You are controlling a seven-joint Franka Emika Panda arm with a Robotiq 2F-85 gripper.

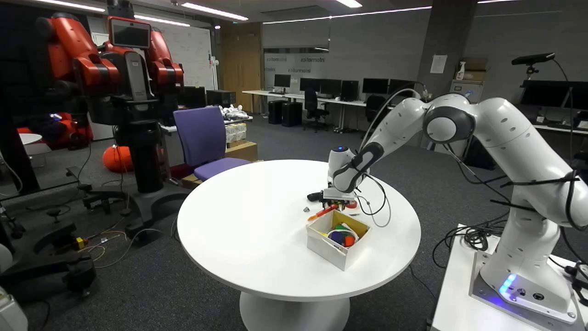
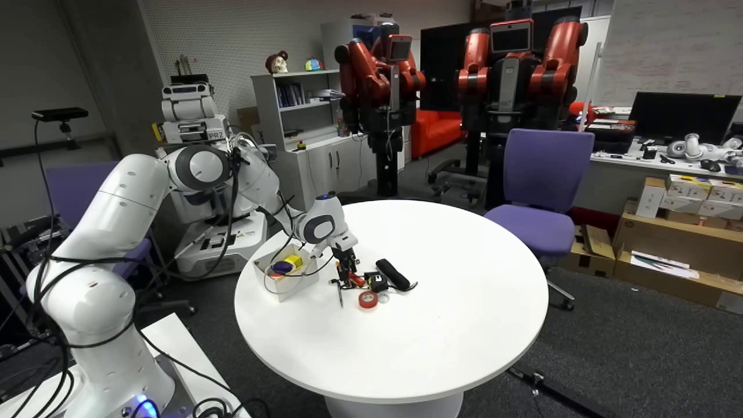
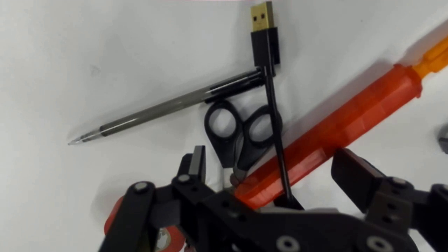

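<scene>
In the wrist view my gripper stands open over a cluster of small items, with nothing clasped. A red-orange marker-like tube (image 3: pixel 331 136) with an orange tip runs diagonally, its lower end in the gap between the fingers. Black scissors (image 3: pixel 252 130) lie beside it, handles up the view. A thin black cable with a gold USB plug (image 3: pixel 262 16) crosses over the tube. A clear-barrelled pen (image 3: pixel 168 107) lies to the left. Part of a red tape roll (image 3: pixel 172 239) shows behind the left finger. The exterior view shows the gripper (image 1: pixel 337 204) low at the table.
An open white box (image 1: pixel 330 251) with colourful items stands close to the gripper. A black tape measure (image 2: pixel 377 281) and a black case (image 2: pixel 393 274) lie nearby on the round white table (image 2: pixel 446 327). Much of the tabletop is clear.
</scene>
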